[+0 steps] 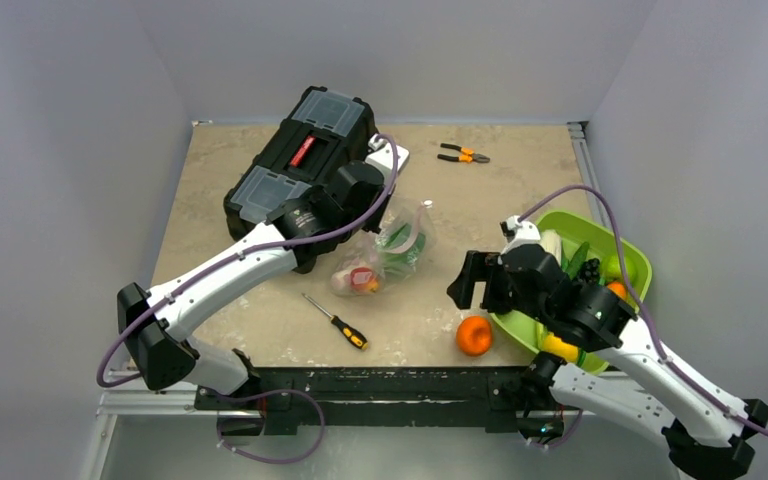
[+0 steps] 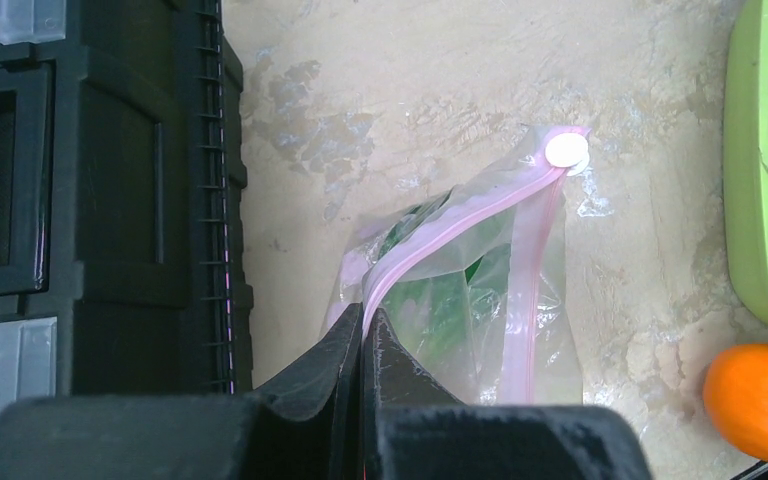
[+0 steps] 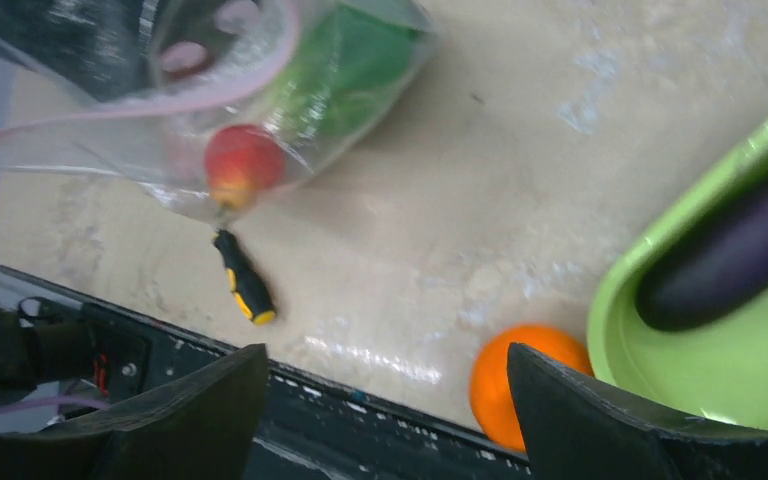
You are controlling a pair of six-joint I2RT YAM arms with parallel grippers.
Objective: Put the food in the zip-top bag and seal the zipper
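The zip top bag (image 1: 400, 250) lies mid-table with green food and a red item (image 3: 243, 160) inside. My left gripper is shut on the bag's pink zipper edge, which rises from between its fingertips to a white slider (image 2: 566, 150). An orange (image 1: 474, 336) lies loose near the front edge, beside the green bin (image 1: 628, 250) of produce. My right gripper stands open above the orange and the bin's rim, nothing between its fingers; its view is blurred.
A black toolbox (image 1: 275, 165) stands at back left. Pliers (image 1: 465, 156) lie at the back, a screwdriver (image 1: 345, 328) at front left. The middle of the table just right of the bag is clear.
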